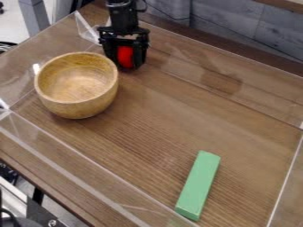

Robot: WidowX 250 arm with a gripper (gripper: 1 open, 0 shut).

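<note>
My black gripper [123,41] is low at the upper left of the camera view, open around a red object [126,55], with its fingers reaching down on either side. The red object is partly hidden by the gripper. Just below and left of it sits a wooden bowl [76,84], empty.
A green bar [198,184] lies at the lower right of the wooden table [201,106]. The middle and far right of the table are clear apart from the green bar. A grey wall runs behind the back edge. Something clear, perhaps plastic, lies just left of the gripper.
</note>
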